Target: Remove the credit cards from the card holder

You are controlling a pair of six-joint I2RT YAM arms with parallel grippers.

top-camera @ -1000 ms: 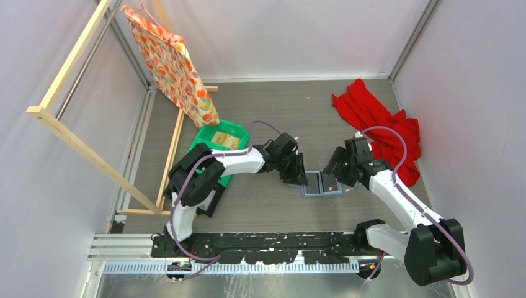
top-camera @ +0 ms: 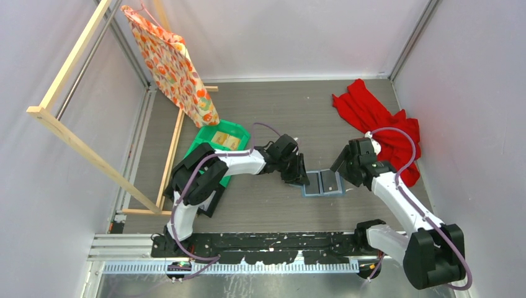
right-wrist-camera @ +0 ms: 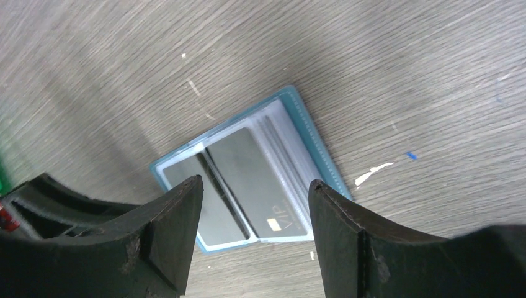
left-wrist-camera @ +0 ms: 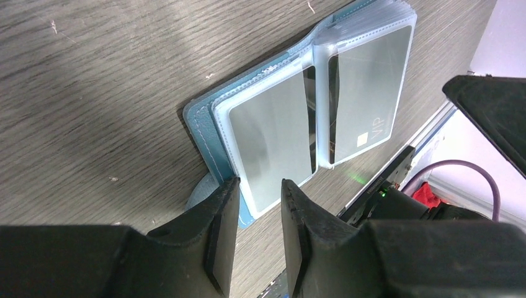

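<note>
The pale blue card holder point(top-camera: 323, 194) lies spread open on the table, with a grey card showing in a clear sleeve on each side. In the left wrist view one card point(left-wrist-camera: 273, 133) sits in the nearer sleeve, and the other card point(left-wrist-camera: 369, 93) is in the farther sleeve. My left gripper is open at the holder's near edge, and its left finger hides part of that edge. Open and empty, my right gripper is above the holder's other end, apart from the card point(right-wrist-camera: 251, 180).
A green bin point(top-camera: 237, 128) stands behind the left arm, near a wooden frame point(top-camera: 80, 141) with a patterned cloth. Red fabric point(top-camera: 384, 127) lies behind the right arm. Bare table surrounds the holder at front and back.
My right gripper has shifted slightly right over the holder. The left arm and the holder look the same.
</note>
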